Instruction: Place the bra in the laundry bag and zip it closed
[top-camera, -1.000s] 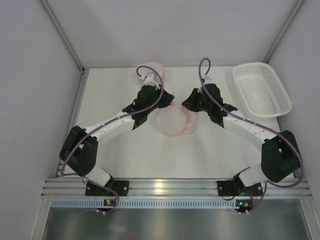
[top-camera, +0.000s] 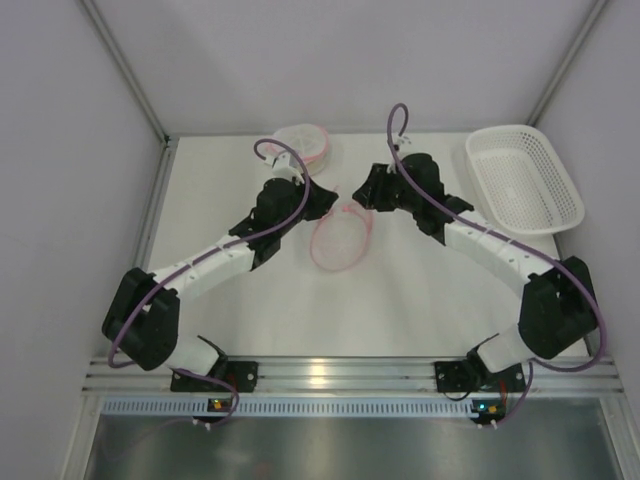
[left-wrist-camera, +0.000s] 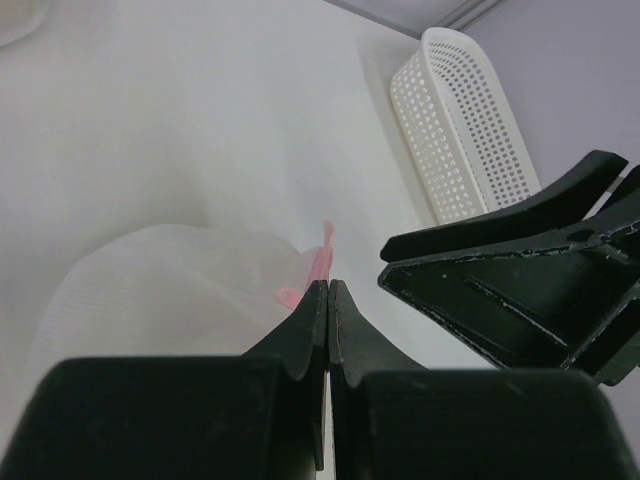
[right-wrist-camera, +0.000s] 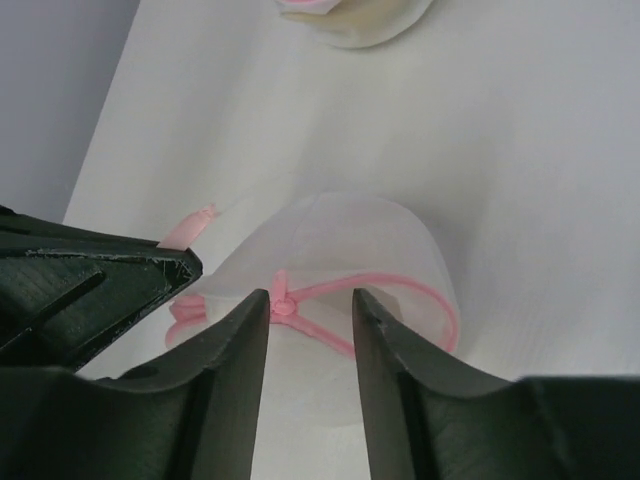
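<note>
The laundry bag (top-camera: 340, 243), white mesh with pink trim, hangs opened out between my two arms in the top view. My left gripper is shut on its pink edge (left-wrist-camera: 319, 262), a strip of which sticks out past the fingertips. In the right wrist view, my right gripper stands partly open with a gap between its fingers. A pink knot-like bit of trim (right-wrist-camera: 283, 303) appears beside its left fingertip; whether they touch I cannot tell. The pink-and-white round container (top-camera: 300, 145) lies at the back of the table, behind my left gripper.
A white perforated basket (top-camera: 523, 180) stands at the back right. The two grippers are close together, with the left fingers (right-wrist-camera: 130, 290) near the right gripper. Bare table (top-camera: 215, 185) shows on the left and along the front.
My right gripper has moved left and is close to the bag's trim. The left gripper shifted left, with the bag's edge in it.
</note>
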